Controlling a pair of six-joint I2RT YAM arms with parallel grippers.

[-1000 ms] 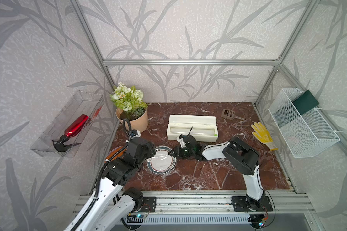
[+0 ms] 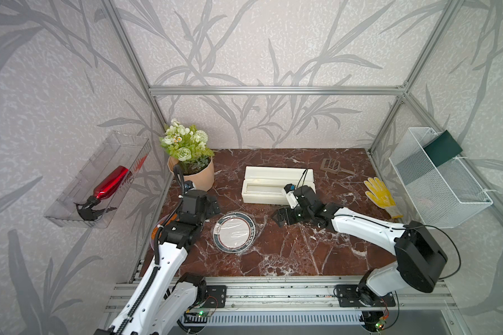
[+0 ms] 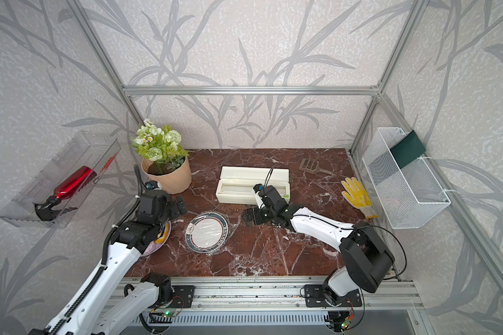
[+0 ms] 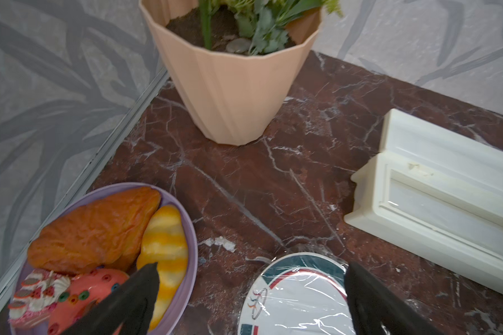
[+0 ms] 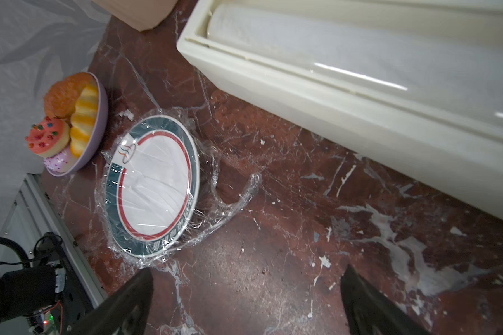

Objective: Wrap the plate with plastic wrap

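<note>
The white plate with teal rim [image 2: 234,231] lies in the middle-front of the counter, covered by clear plastic wrap [image 5: 229,206] that spreads past its edge with a crumpled tail on the right. Behind it stands the white wrap dispenser box [image 5: 318,100], its roll inside. My left gripper [image 2: 210,206] hangs open above the counter left of the plate, between it and the flowerpot, holding nothing. My right gripper [image 2: 285,215] is open and empty above the counter right of the plate, in front of the box.
A bowl of toy food [image 4: 95,234] sits left of the plate. A flowerpot [image 4: 229,95] stands back left; a spatula [image 3: 309,165] and yellow glove [image 3: 356,195] lie at right. Baskets hang on both side walls. Bare counter is right of the plate.
My right arm has moved right, away from over the plate. My left gripper has drawn back from the plate toward the left and slightly down.
</note>
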